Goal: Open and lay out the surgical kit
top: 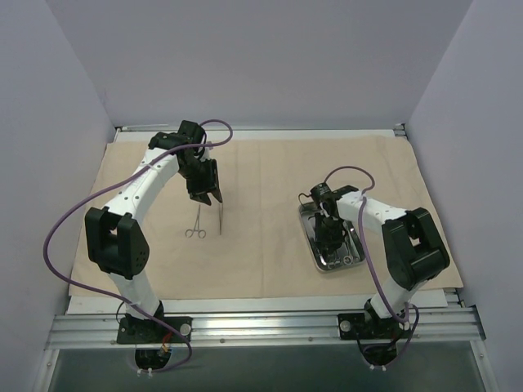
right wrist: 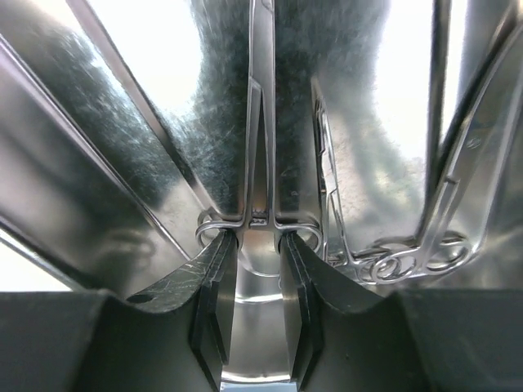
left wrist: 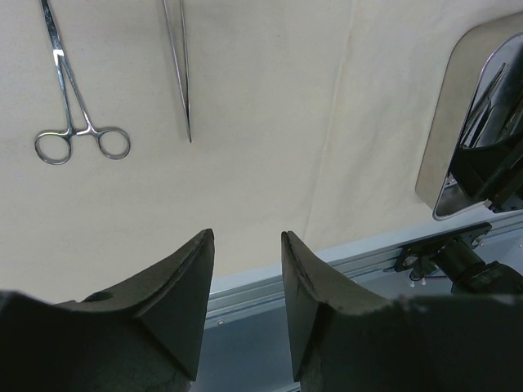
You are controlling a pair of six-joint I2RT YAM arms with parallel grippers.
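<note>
The metal tray (top: pixel 317 263) of instruments sits on the cream cloth at right. My right gripper is down inside it, its fingers around the ring end of a ringed instrument (right wrist: pixel 261 114); whether they grip it is unclear. On the left lie a scissor-like clamp (left wrist: pixel 69 129) and slim tweezers (left wrist: pixel 186 98). My left gripper hangs over the cloth near them, open, nothing between its fingers.
More clamps (right wrist: pixel 445 204) and long thin instruments (right wrist: pixel 139 106) fill the tray. The cloth (top: pixel 261 188) is clear in the middle. The bench's metal front rail (top: pixel 261 322) runs below it.
</note>
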